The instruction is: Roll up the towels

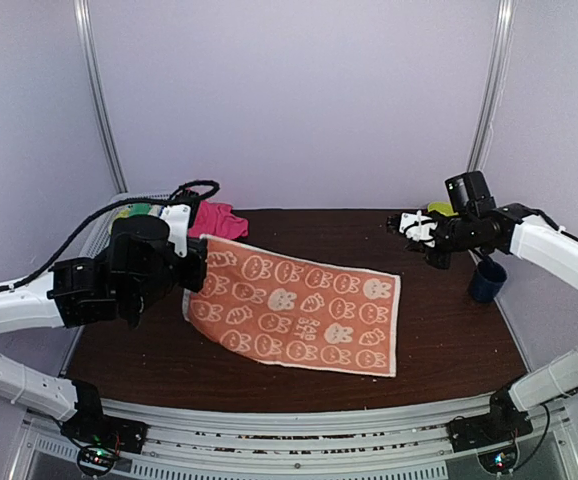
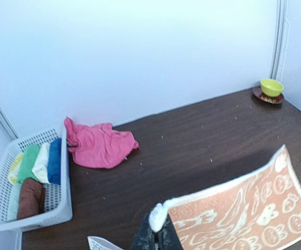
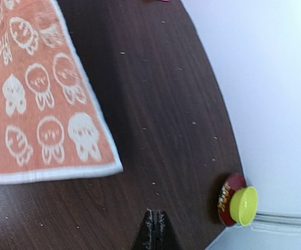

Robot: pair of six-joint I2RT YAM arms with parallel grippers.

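The orange rabbit-patterned towel (image 1: 299,310) is spread out across the middle of the table, its left end lifted to my left gripper. That gripper is shut on a white-edged corner of the towel (image 2: 244,213). My right gripper is raised at the right, shut with nothing visible between its fingers, apart from the towel (image 3: 46,120). A crumpled pink towel (image 2: 101,146) lies at the back left, beside a white basket (image 2: 62,208) of several rolled towels.
A green bowl (image 2: 271,87) on a red saucer (image 3: 224,195) stands at the back right corner. A dark blue cup (image 1: 484,285) is at the right edge. The table's back middle and front strip are bare.
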